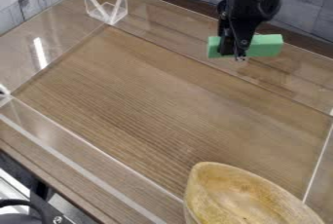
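My black gripper (pixel 237 47) hangs from the top at the back right of the camera view, shut on a mint-green block (pixel 264 46). The block is held raised near the back edge of the wooden table (pixel 143 111).
A yellow bowl (pixel 235 204) lies at the near right, cut off by the frame's edge. A clear plastic bracket-like piece (pixel 108 9) is at the back left. The middle of the table is clear.
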